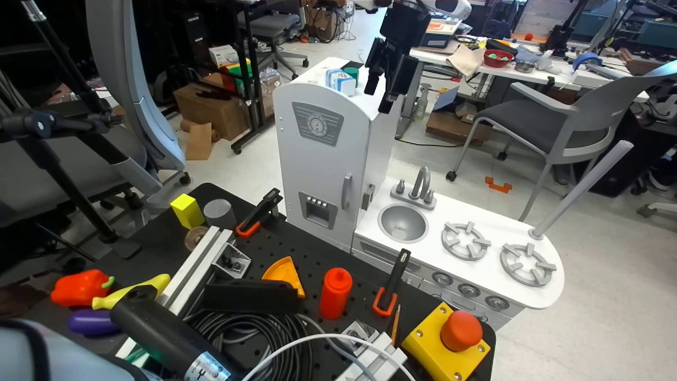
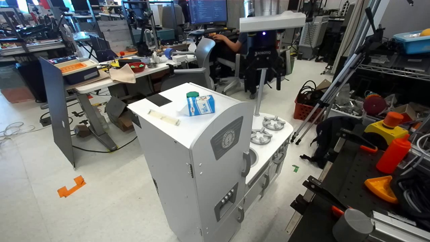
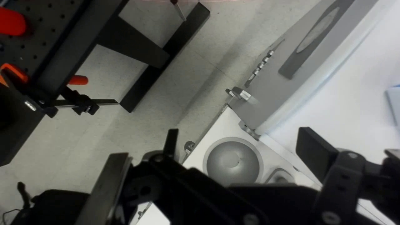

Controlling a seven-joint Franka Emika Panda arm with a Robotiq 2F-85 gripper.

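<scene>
My gripper is open, its two black fingers wide apart with nothing between them in the wrist view. In exterior view 1 the gripper (image 1: 382,95) points down near the right edge of the white toy fridge's top. On top of that fridge (image 2: 171,96) rest a blue-and-white milk carton (image 2: 201,105) and a green round item (image 2: 192,94). Only a corner of the carton (image 3: 394,99) shows at the right edge of the wrist view. Beneath the gripper lies the toy sink (image 3: 233,161).
The white stove top with two grey burners (image 1: 465,241) adjoins the fridge (image 1: 330,165). A thin grey post (image 1: 584,187) rises at its far end. Across a gap stands a black pegboard table (image 1: 311,254) with a red bottle (image 1: 336,293), clamps, cables and toy food.
</scene>
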